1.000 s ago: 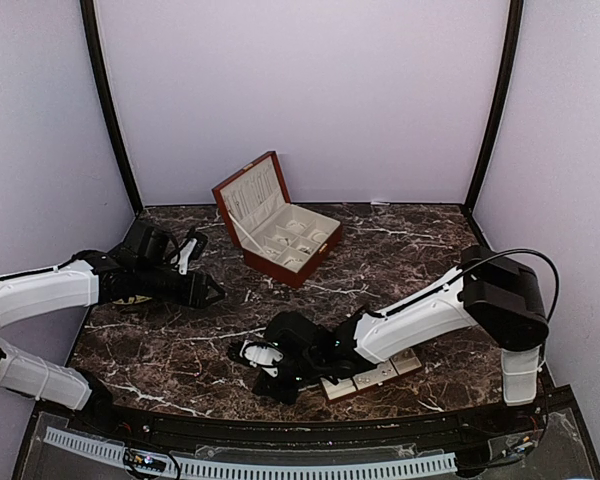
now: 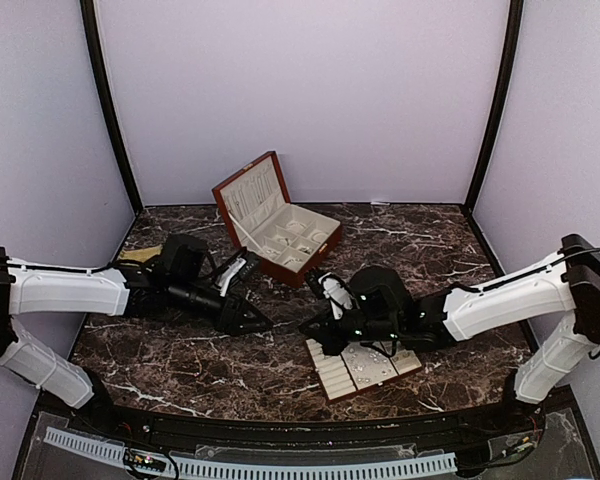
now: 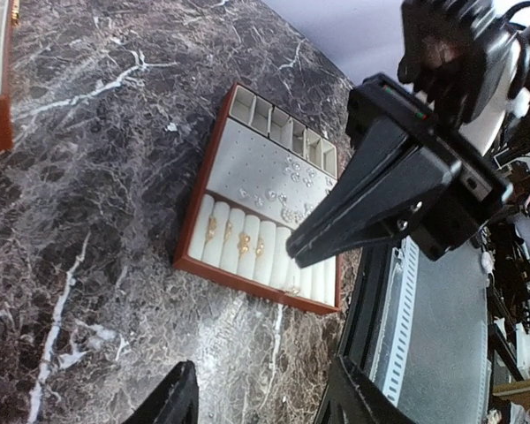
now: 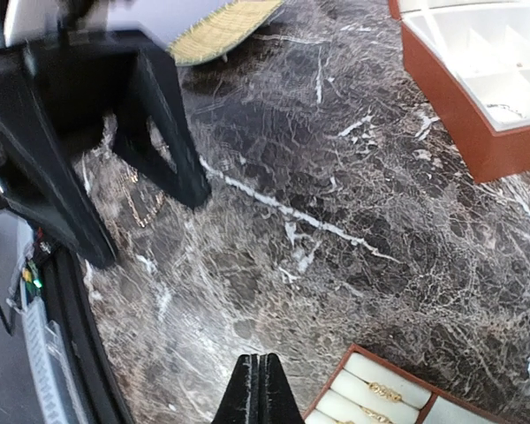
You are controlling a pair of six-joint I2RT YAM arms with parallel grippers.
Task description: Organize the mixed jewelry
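Observation:
My left gripper is open, low over bare marble, with nothing between its fingers in the left wrist view. A thin gold chain (image 4: 141,205) lies on the table near that gripper's spread fingers (image 4: 191,181) in the right wrist view. My right gripper is shut beside the ring tray (image 3: 225,279); nothing shows between its tips. Gold pieces (image 3: 243,243) sit in the tray's white rolls, and clear earrings (image 3: 293,214) lie on its grey panel. The open jewelry box (image 2: 285,270) at the back holds several pieces in white compartments.
A yellow woven basket (image 4: 223,34) lies at the left, partly behind the left arm in the top view. The marble (image 2: 230,375) in front of the left gripper is clear. Both grippers stand close together near the middle.
My left gripper has moved right and toward the front. The right gripper has moved right and back, over the tray's left end, uncovering more of the tray.

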